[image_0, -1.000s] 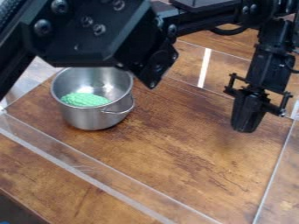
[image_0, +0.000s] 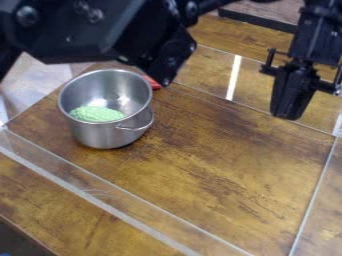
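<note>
A steel pot (image_0: 127, 134) stands on the wooden table at the left, with a pale green item (image_0: 96, 114) lying inside it. My black gripper (image_0: 287, 108) hangs at the upper right, above bare wood and well to the right of the pot; it looks shut, with nothing visible between its fingers. A small red object (image_0: 155, 84) shows behind the pot, mostly hidden; I cannot tell what it is.
The middle and front of the wooden table (image_0: 201, 190) are clear. Translucent strips run along its left and right sides. The black arm crosses the top of the view and hides part of the back.
My gripper has risen and shifted slightly, and the arm above has moved up, uncovering more of the table behind the pot and the small red object. The pot has not moved.
</note>
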